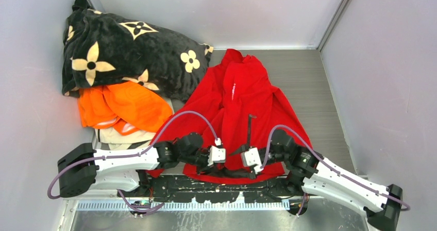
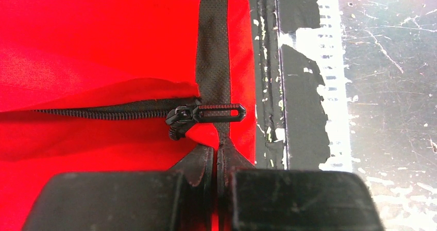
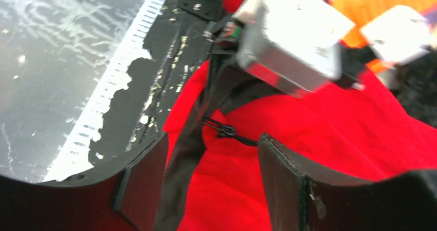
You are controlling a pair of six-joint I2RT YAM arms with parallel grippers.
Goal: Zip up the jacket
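Observation:
The red jacket (image 1: 273,112) lies flat, its hem at the front edge. In the left wrist view the black zipper slider with long pull (image 2: 216,112) sits at the hem end of the zip. My left gripper is shut just beside it, on the fabric at the zip's lower end; whether anything thin is between its fingers is hard to see. My right gripper is part open above the hem, its fingers either side of the zipper pull in its view, nothing seen between them.
A dark patterned cushion (image 1: 129,55) and orange cloth (image 1: 118,107) lie left and back left. Walls enclose the area; bare grey floor (image 1: 304,81) shows at the right. A metal edge runs along the front.

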